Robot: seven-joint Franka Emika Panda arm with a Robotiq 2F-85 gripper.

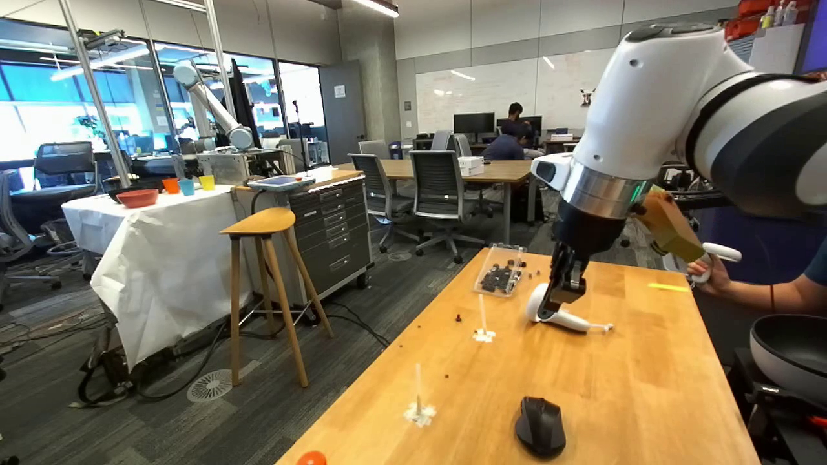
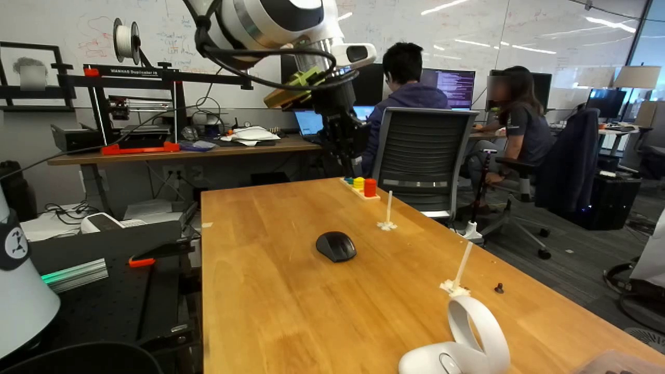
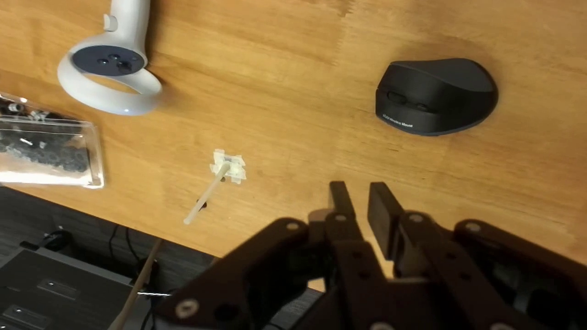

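Note:
My gripper hangs above the wooden table with its fingers partly apart, and only bare wood shows through the narrow gap. A black mouse (image 3: 437, 98) lies up and to the right of the fingertips in the wrist view. Left of them, a thin pale stick (image 3: 206, 193) rises from a taped base. A white handheld controller (image 3: 127, 60) with a ring rests at upper left. Exterior view 1 has the gripper (image 1: 554, 303) in front of that controller, overlapping it in the picture. A second upright stick (image 1: 418, 391) stands nearer that camera.
A clear box of small dark parts (image 1: 500, 271) sits by the table's edge. Coloured stacking pieces (image 2: 369, 187) stand at the table's end in exterior view 2. Someone's hand (image 1: 717, 279) grips another controller at the right. Much of the tabletop is bare.

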